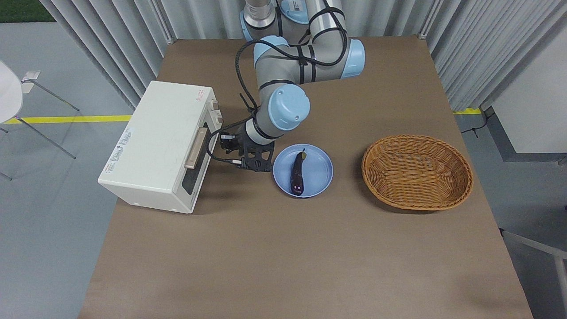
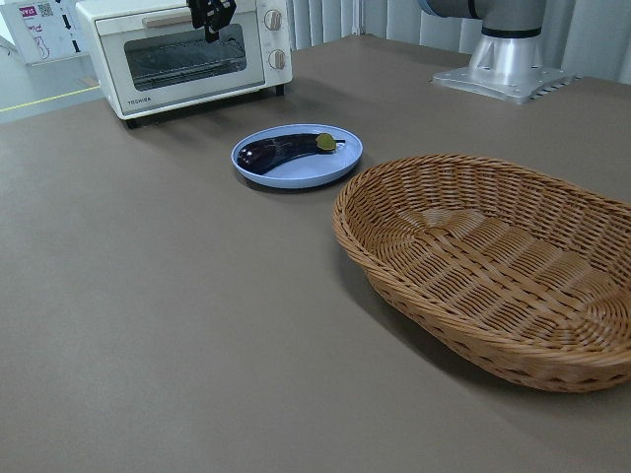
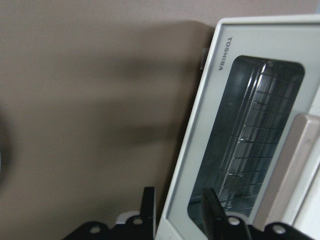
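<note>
My gripper [image 1: 255,159] hangs over the gap between the white Toshiba toaster oven [image 1: 149,138] and a blue plate [image 1: 317,173], near the oven's front. In the wrist view its two black fingers [image 3: 148,210] stand apart at the bottom, open, with nothing seen between them, in front of the oven's glass door [image 3: 250,115] and handle [image 3: 290,165]. The door is closed. A dark purple eggplant [image 1: 297,175] lies on the plate, its stem toward the back; in the left view the eggplant [image 2: 276,150] rests flat there.
A brown wicker basket [image 1: 417,173], empty, sits right of the plate. The front half of the table [image 1: 297,255] is bare. The arm's upper links reach over the back of the table; curtains stand behind it.
</note>
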